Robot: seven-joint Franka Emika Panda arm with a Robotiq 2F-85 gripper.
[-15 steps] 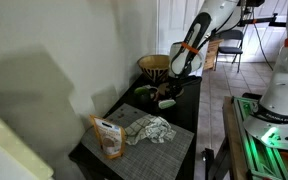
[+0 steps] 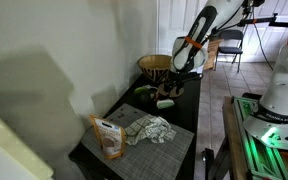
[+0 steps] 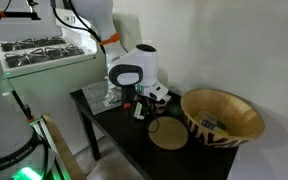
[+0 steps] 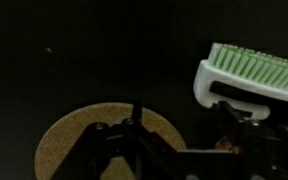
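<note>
A white brush with green bristles (image 4: 254,75) lies on the dark tabletop, at the upper right of the wrist view. In exterior view 1 the same brush (image 2: 165,103) rests close by my gripper. A round cork mat (image 4: 64,145) fills the lower left of the wrist view, partly covered by a finger; it also shows as a tan disc (image 3: 168,134) in exterior view 2. My gripper hovers over the table with its dark fingers apart, and the brush lies just beyond them. I see nothing held between them.
A woven bowl (image 3: 222,112) stands beside the mat, with something green in it. Towards the near end of the table are a crumpled cloth (image 2: 150,129) and an orange-and-white bag (image 2: 109,138). Dark tabletop around the mat is free.
The white end of the arm has shifted slightly to the right in exterior view 1. The brush, bowl, cloth and bag have stayed in place.
</note>
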